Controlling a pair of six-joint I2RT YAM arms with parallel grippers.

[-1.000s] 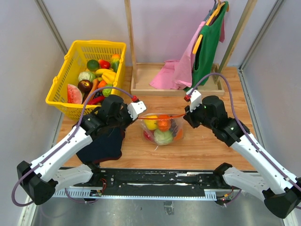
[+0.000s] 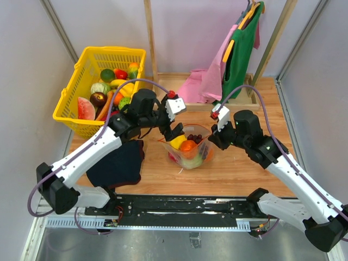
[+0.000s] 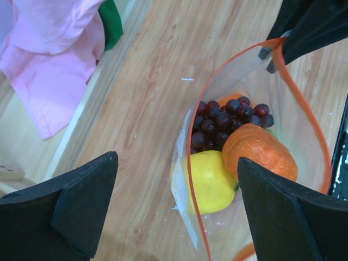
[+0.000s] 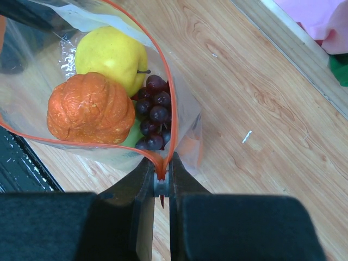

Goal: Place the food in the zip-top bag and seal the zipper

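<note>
The clear zip bag (image 2: 202, 159) with its orange-edged mouth stands on the table, mouth gaping upward. Inside it lie a yellow apple-like fruit (image 3: 211, 182), an orange pumpkin (image 4: 91, 109) and dark grapes (image 3: 225, 120); something green shows lower down. My right gripper is shut on the bag's right corner, where the two orange zipper edges meet. Wide open, my left gripper hovers over the bag's left side, nothing held. In the left wrist view one finger (image 3: 283, 206) overlaps the bag opening, the other (image 3: 70, 201) lies outside it.
A yellow basket (image 2: 66, 103) full of fruit and vegetables stands back left. Dark folded cloth (image 2: 117, 166) lies front left. Behind the bag is a wooden rack (image 2: 163, 98) with pink and green clothes. Bare table (image 2: 239, 174) shows front right.
The left gripper was at the bag's left corner with the mouth drawn straight; it has opened, let go and moved right over the bag. The mouth has widened. The right arm stays put.
</note>
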